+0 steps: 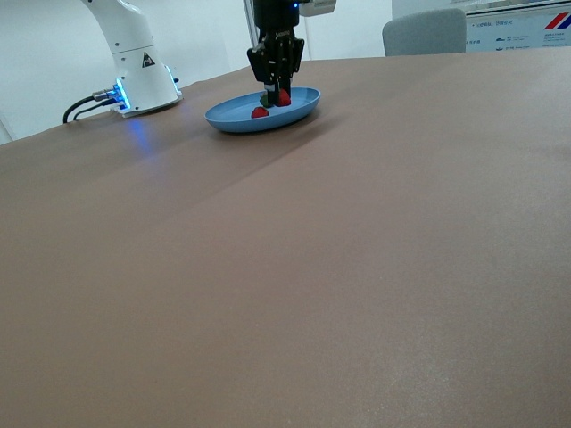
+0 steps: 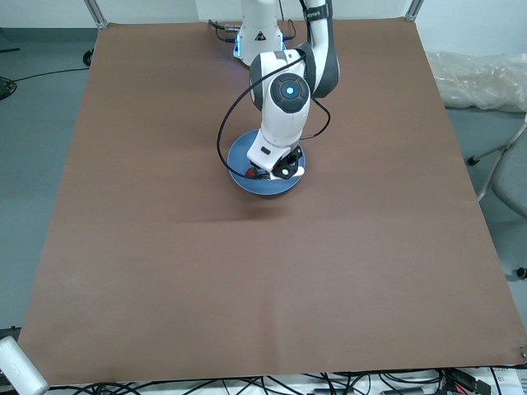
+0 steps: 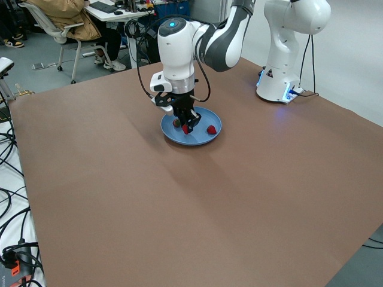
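Note:
A blue plate (image 2: 255,186) (image 1: 232,116) (image 3: 200,137) lies on the brown table, holding red strawberries (image 1: 260,113) (image 3: 211,130) with some green showing. My black gripper (image 1: 278,96) (image 3: 187,127) is down at the plate, its fingertips at a strawberry; whether it is shut on it I cannot tell. In the camera left view the white arm hides most of the gripper and plate.
The white arm base (image 3: 275,86) stands behind the plate, with cables beside it. The table (image 2: 272,288) is clear in front and to both sides. A grey chair (image 2: 510,173) stands beyond the table's edge.

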